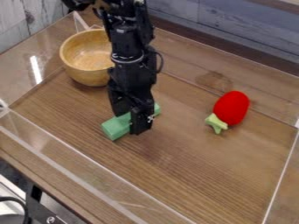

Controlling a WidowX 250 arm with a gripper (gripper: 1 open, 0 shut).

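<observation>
My black gripper (131,116) is lowered over a green object (117,128) lying on the wooden table (187,175), its fingers reaching down around the middle of it. The green object's ends show on either side of the fingers; whether they grip it is hidden.
A yellow bowl (87,57) stands at the back left. A red object with a green top (233,108), like a toy strawberry, lies to the right. The front of the table is clear. A black cable runs at the lower left corner.
</observation>
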